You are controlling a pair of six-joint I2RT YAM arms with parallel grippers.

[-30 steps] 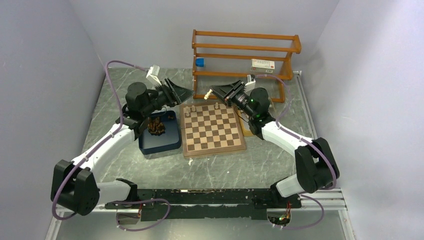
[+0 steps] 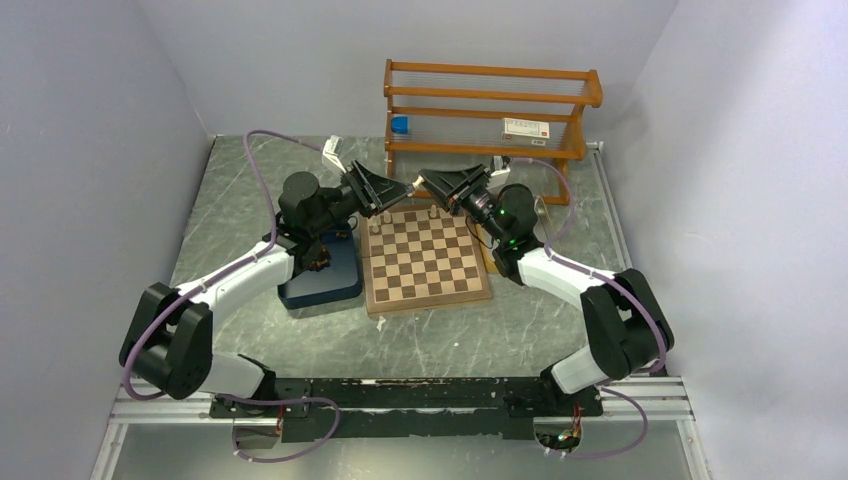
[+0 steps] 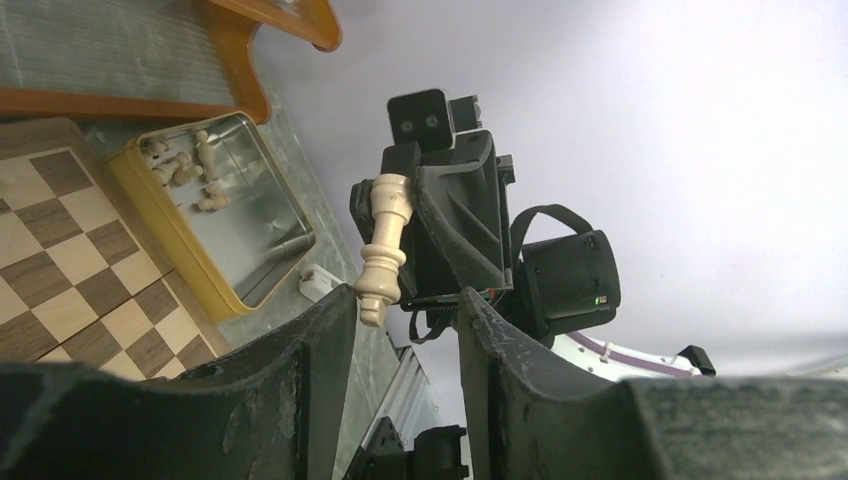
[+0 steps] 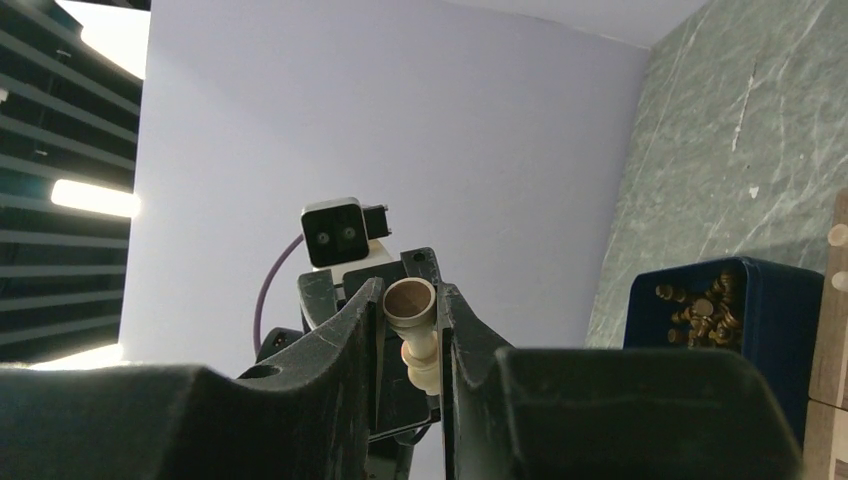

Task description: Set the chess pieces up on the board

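Note:
A light wooden chess piece [image 3: 387, 230] is held sideways in the air, its base between the fingers of my right gripper. Its knobbed end points toward my left gripper, whose fingers are spread around the piece's line in the left wrist view; contact with them does not show. Below lies the chessboard [image 2: 425, 260]. Light pieces [image 2: 387, 217] stand near its far left corner, and another piece [image 2: 434, 211] is farther right along the far edge.
A dark blue bin [image 2: 322, 292] of brown pieces [image 4: 703, 308] stands left of the board. On the right, a yellow-rimmed tray holds several light pieces. A wooden rack [image 2: 490, 112] rises behind. Bare table lies in front.
My left gripper has moved right, up to the piece's free end. The right arm has shifted only slightly, with the piece still in its fingers.

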